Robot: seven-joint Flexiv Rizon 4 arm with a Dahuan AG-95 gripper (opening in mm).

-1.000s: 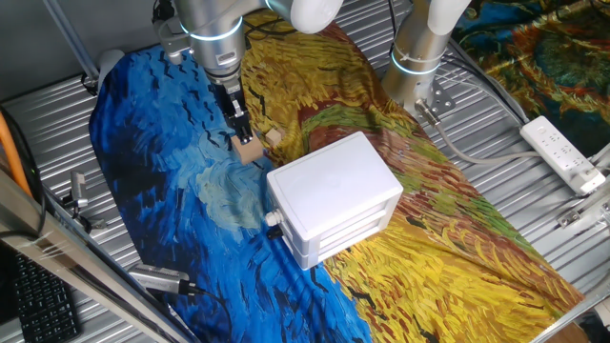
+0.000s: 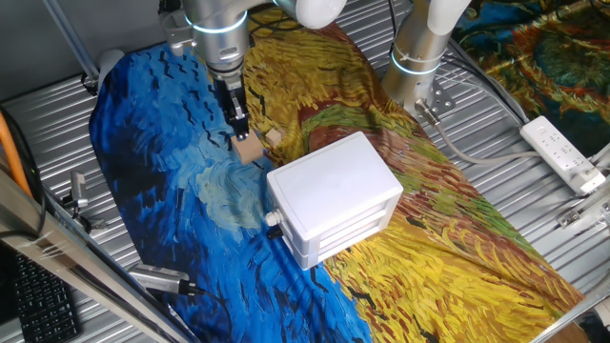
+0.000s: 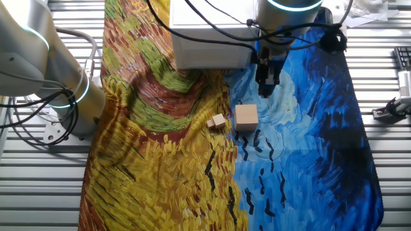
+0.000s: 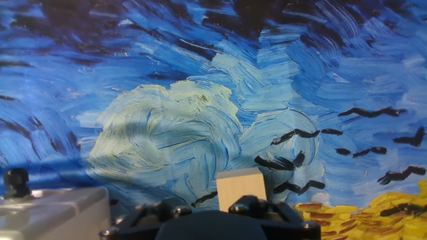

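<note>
My gripper (image 3: 267, 88) hangs pointing down near a large light-wood block (image 3: 246, 117) on the painted cloth. In exterior view 2 there is a gap between its tip and the block; in exterior view 1 the gripper (image 2: 241, 133) overlaps the block's (image 2: 248, 150) far edge. The wrist view shows the block (image 4: 240, 188) just beyond the black gripper housing, partly covered by it. The fingertips are hidden there, so whether the fingers are open or shut cannot be made out. Smaller wooden pieces (image 3: 217, 121) lie beside the large block.
Close by stands a white drawer box (image 2: 335, 186), a dark knob (image 4: 16, 181) on its side. My own arm's column (image 2: 416, 59) rises at the back right. Black cables (image 3: 212, 37) cross exterior view 2. Blue cloth (image 3: 308, 167) lies bare on the right side of that view.
Between about a second ago and now, the arm and gripper have shifted slightly in exterior view 1. The blocks and the white box are where they were.
</note>
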